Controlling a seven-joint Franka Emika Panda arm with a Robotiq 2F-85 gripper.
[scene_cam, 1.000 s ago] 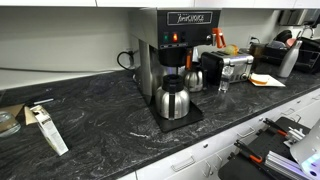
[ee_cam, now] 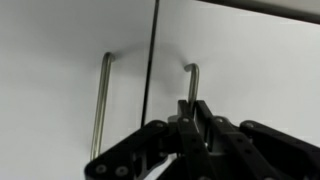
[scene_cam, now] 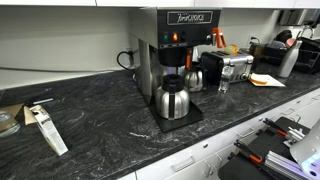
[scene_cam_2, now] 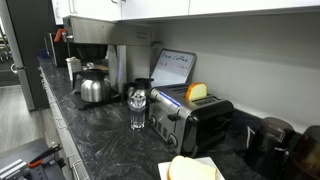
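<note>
In the wrist view, my gripper is shut in front of a slim metal door handle, whose upper bend rises above the fingers. The handle's lower part is hidden behind the gripper. It is fixed to a white cabinet door. Across a dark vertical gap, a second door carries a matching handle, apart from my fingers. Neither exterior view shows the gripper clearly; a white piece of the arm enters at the right edge in exterior view 1.
On the dark counter stand a coffee maker with a steel carafe, a clear glass and a toaster holding bread. More bread lies in front. The counter's left side is mostly bare.
The white arm piece at the right edge has not moved. The objects on the counter stay where they were.
</note>
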